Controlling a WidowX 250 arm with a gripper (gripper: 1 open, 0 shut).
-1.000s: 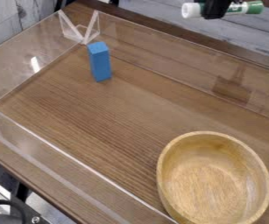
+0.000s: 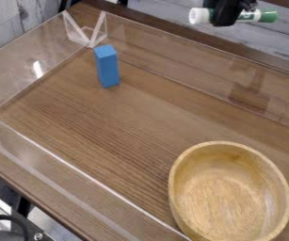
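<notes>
The dark gripper (image 2: pixel 233 17) hangs at the top edge, right of centre, shut on a white cylinder with a pale green end (image 2: pixel 200 15), held sideways above the back of the tray. Its fingers are partly cut off by the frame. A blue upright block (image 2: pixel 106 66) stands at the back left, and a round tan wooden bowl (image 2: pixel 229 160) sits at the front right.
The wooden tray floor (image 2: pixel 128 141) is clear in the middle and front left. Clear plastic walls (image 2: pixel 21 66) run along the left and the back.
The gripper, with the cylinder in it, has come slightly lower and a little to the left. The block and bowl have not moved.
</notes>
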